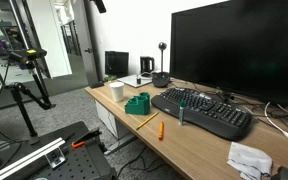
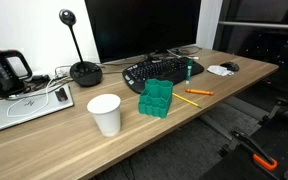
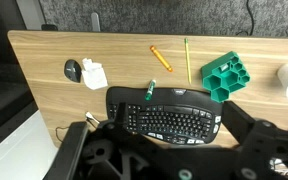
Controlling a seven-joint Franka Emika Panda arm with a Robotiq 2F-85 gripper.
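Note:
My gripper is open over the desk in the wrist view, its dark fingers spread wide with nothing between them. Below lies a black keyboard (image 3: 167, 118), partly covered by the gripper. Beside it rests a green holder (image 3: 224, 77) with hexagonal cells, which look empty. An orange marker (image 3: 160, 54), a yellow pencil (image 3: 188, 60) and a green marker (image 3: 151, 90) are apart from one another; in exterior view 1 the green marker (image 1: 181, 113) appears upright. A white cup (image 2: 107, 115) stands near the holder. No finger touches any of these.
A white cloth (image 1: 250, 159) and a dark mouse (image 3: 73, 70) lie toward one end of the desk. Behind the keyboard rises a large monitor (image 1: 239, 50). A black desk stand (image 2: 81, 60) and a kettle (image 2: 6, 70) occupy the other end.

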